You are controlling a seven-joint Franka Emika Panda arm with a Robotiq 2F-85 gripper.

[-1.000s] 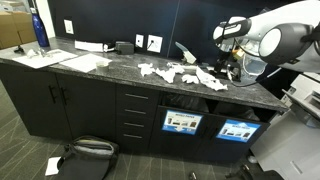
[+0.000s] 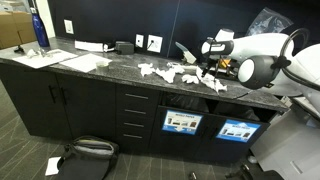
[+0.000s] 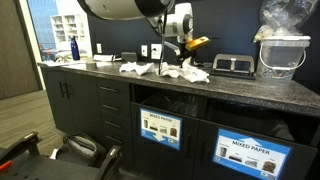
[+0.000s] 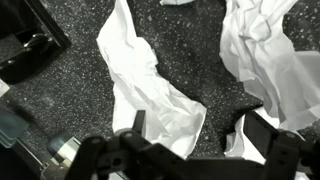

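Crumpled white papers lie along the dark counter (image 2: 120, 72). In the wrist view, a long crumpled paper (image 4: 145, 85) stretches beneath the left side of my gripper. Another crumpled sheet (image 4: 262, 45) lies on the right, partly covered by the right finger lower down. The fingers are spread wide, with counter and paper visible between them and nothing held. From exterior view 1, the gripper (image 2: 206, 68) hangs low over the right-hand papers (image 2: 213, 83); whether it touches them cannot be told.
A grey three-hole paper punch (image 3: 234, 65) and a clear bucket (image 3: 283, 55) stand on the counter to the right. A blue bottle (image 2: 40, 32) is at the far left. A dark bag (image 2: 88, 158) lies on the floor. Two bins have blue signs below.
The arm has swung left along the counter and come lower, bringing the gripper over the papers. Those papers look much as they did before.
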